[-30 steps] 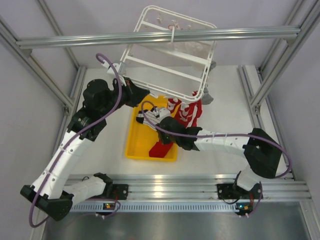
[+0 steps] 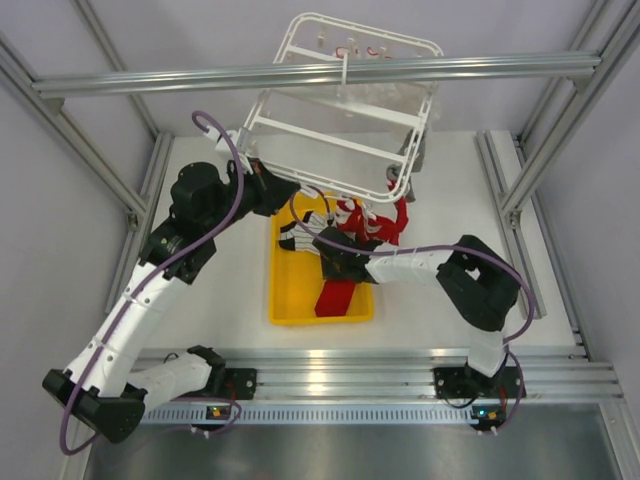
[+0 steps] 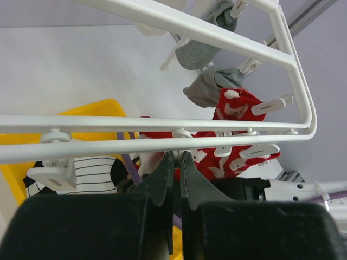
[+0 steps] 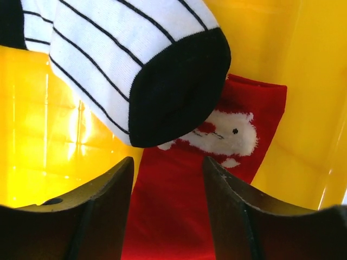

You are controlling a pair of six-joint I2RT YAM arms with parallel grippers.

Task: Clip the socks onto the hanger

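The white hanger (image 2: 335,172) hangs tilted above the table. My left gripper is shut on a small white clip (image 3: 181,134) at the hanger's near rail. Inside the yellow basket (image 2: 292,308) lies a red sock (image 4: 168,189) with a white animal face. My right gripper is part open over that sock, one finger over the sock itself and the other at its left edge. A striped white sock (image 4: 108,49) with a black end overlaps the red one's top. Red patterned socks (image 3: 236,108) hang from clips at the hanger's right side.
Grey socks (image 3: 203,51) hang further back on the hanger. A free white clip (image 3: 57,173) dangles left of my left gripper. Purple cables (image 2: 230,190) run along both arms. White table lies bare left of the basket.
The basket has slid a little to the right, and the red sock in it has turned. The right forearm and elbow have shifted left. My left gripper has stayed at the rail.
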